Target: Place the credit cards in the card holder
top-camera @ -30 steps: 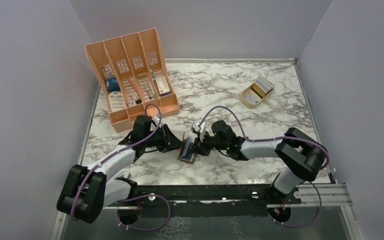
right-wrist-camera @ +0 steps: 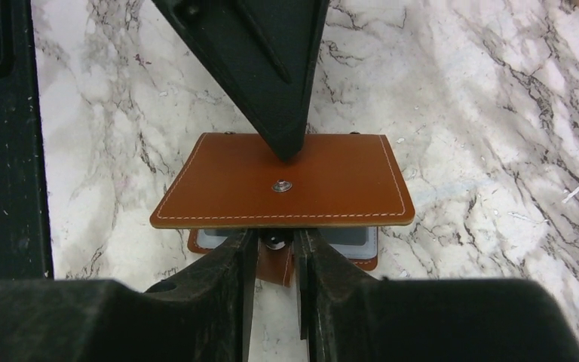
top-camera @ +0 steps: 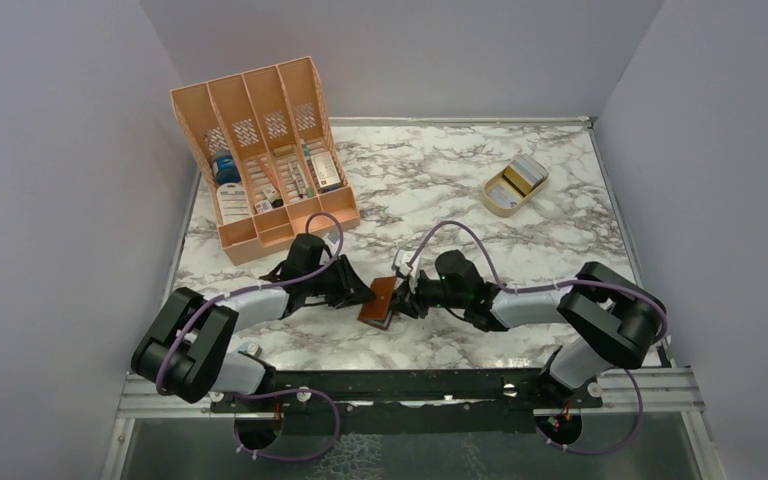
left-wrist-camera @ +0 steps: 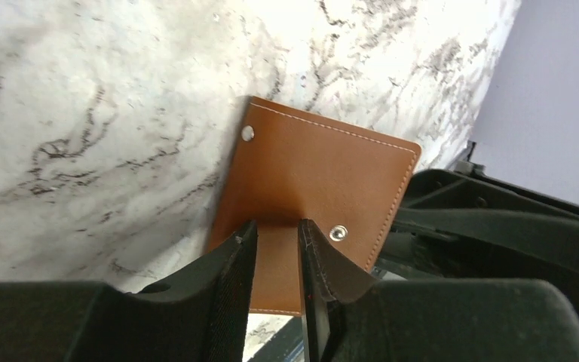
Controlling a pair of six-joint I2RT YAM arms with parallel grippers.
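Note:
The brown leather card holder (top-camera: 381, 296) lies on the table between both grippers. Its stitched flap (right-wrist-camera: 282, 181) is tilted partly down over the grey inside. In the right wrist view a dark fingertip (right-wrist-camera: 290, 143) of my left gripper touches the flap's top. My left gripper is open above the flap, the leather showing through its gap. At the holder's right edge my right gripper stands open, a gap between its fingers. A short strap with a snap (right-wrist-camera: 274, 270) shows in that gap; whether the fingers touch it I cannot tell. No credit card is clearly identifiable.
A tan tray (top-camera: 501, 209) with yellow and grey card-like items stands at the back right. At the back left is an orange compartment box (top-camera: 250, 228) holding bottles and small boxes. Bare marble lies between them.
The flap has swung from standing up on the left to lying rightward over the holder. My left gripper has moved right and forward with it. The right gripper has shifted slightly right.

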